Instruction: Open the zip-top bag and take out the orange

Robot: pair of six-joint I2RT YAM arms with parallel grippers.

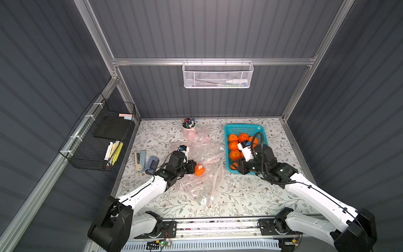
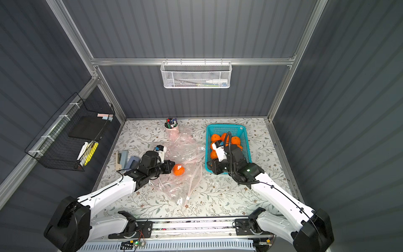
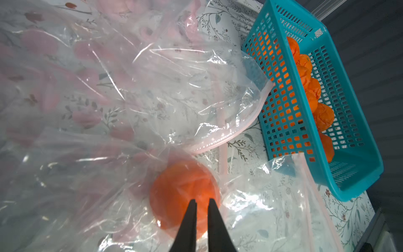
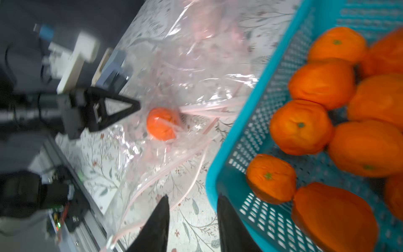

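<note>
A clear plastic bag (image 3: 201, 100) lies spread and crumpled on the patterned table, its pinkish seal strip (image 3: 235, 134) curving toward the teal basket. One orange (image 3: 184, 189) shows through film in the left wrist view. My left gripper is over that orange, its fingertips close together and nothing visible between them; whether film is pinched there I cannot tell. In the right wrist view, my right gripper has its fingers apart, empty, above the front left edge of the basket. The bag's near edge (image 4: 147, 184) lies to its left.
The teal basket (image 1: 227, 147) holds several oranges (image 4: 301, 126) and stands just right of the bag. A pen cup (image 1: 189, 124) stands behind the bag; staplers (image 1: 142, 159) lie on the left. Table space is clear in front of the basket.
</note>
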